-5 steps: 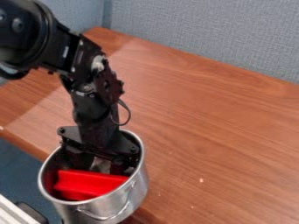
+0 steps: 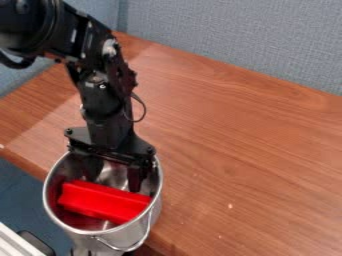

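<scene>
A black robot arm reaches down from the upper left, its gripper (image 2: 112,170) at the mouth of a silver metal bucket (image 2: 135,232) on the table's near left edge. The fingertips are dark and partly hidden inside the bucket, so their opening and anything between them are unclear. A red object (image 2: 103,202), block-like and elongated, lies in the front part of the bucket, in front of the gripper.
The wooden table (image 2: 254,160) is clear to the right and behind. Grey padded walls (image 2: 227,40) stand at the back and left. A white edged item (image 2: 16,243) sits low at the left, beyond the table's edge.
The gripper has risen a little out of the bucket, showing more of its inside and of the red object.
</scene>
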